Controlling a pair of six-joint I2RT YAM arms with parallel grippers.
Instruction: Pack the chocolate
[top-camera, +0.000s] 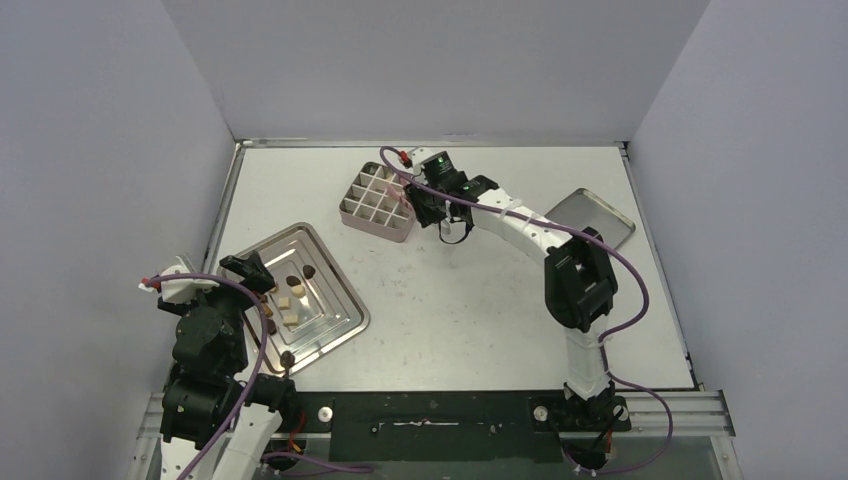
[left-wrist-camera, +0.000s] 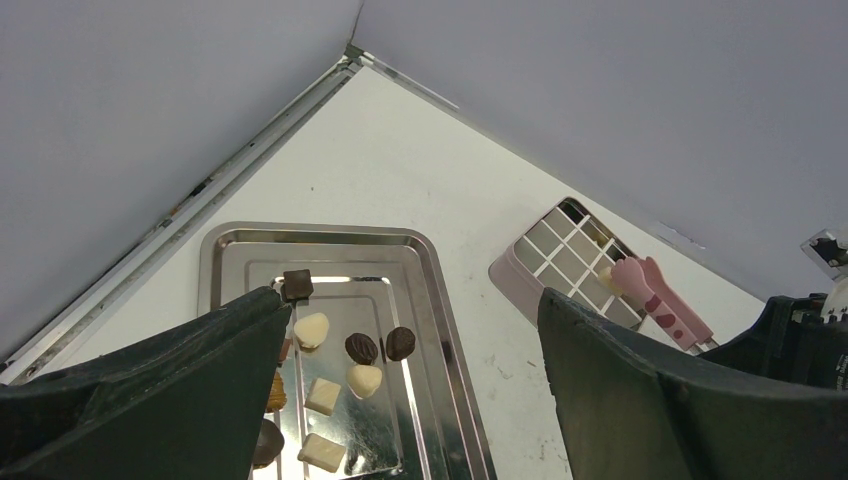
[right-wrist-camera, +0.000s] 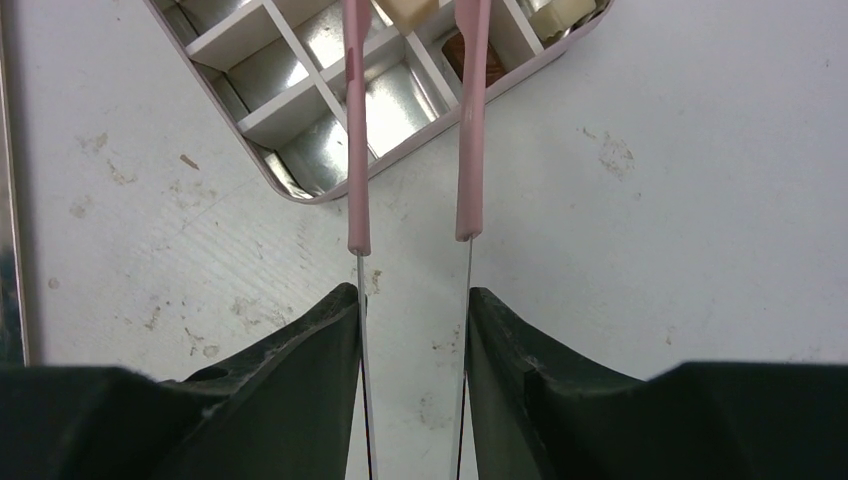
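Observation:
A pink divided box (top-camera: 371, 222) stands at the back centre of the table. My right gripper is shut on pink tongs (right-wrist-camera: 470, 160), whose tips are over the box by a cream piece (right-wrist-camera: 410, 10). A brown piece (right-wrist-camera: 453, 52) and a pale piece (right-wrist-camera: 560, 16) sit in compartments; several others are empty. A steel tray (top-camera: 340, 300) at the left holds several chocolates, dark, white and brown (left-wrist-camera: 400, 343). My left gripper hangs over that tray, open, with nothing between its fingers.
A grey tray (top-camera: 595, 210) lies at the right back, beside the right arm. The centre and front of the table are clear. Walls (top-camera: 740, 240) bound the sides and back.

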